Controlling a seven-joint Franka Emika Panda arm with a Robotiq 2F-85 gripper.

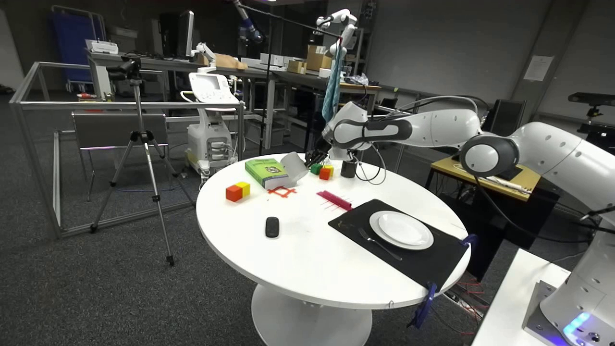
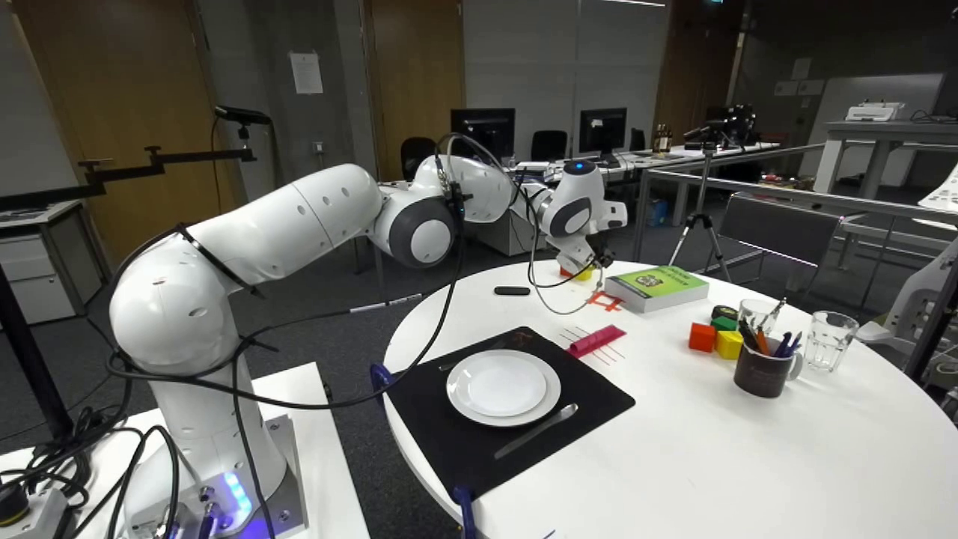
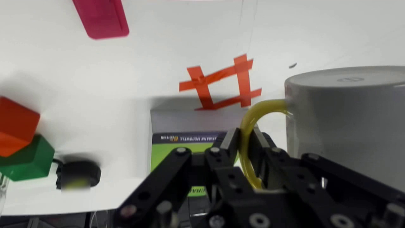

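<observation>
A white mug [image 1: 294, 166] with a yellow handle is held in the air above the table, just in front of the green book [image 1: 267, 170]. In the wrist view my gripper is shut on the yellow handle [image 3: 262, 110], and the mug's grey-white body [image 3: 341, 121] hangs tilted on the right with its base showing. Seen from exterior view 1, the gripper [image 1: 311, 158] lies right of the mug. Below are the book [image 3: 186, 142] and an orange tape outline [image 3: 224, 83] on the bare tabletop. The mug's opening is hidden.
Red, green and yellow blocks [image 2: 709, 337], a dark pen mug [image 2: 763, 368] and glasses [image 2: 828, 340] stand at the table's far side. A pink holder [image 1: 334, 200], a black mat [image 1: 403, 262] with white plates [image 1: 401, 228] and a dark mouse [image 1: 272, 227] lie nearer.
</observation>
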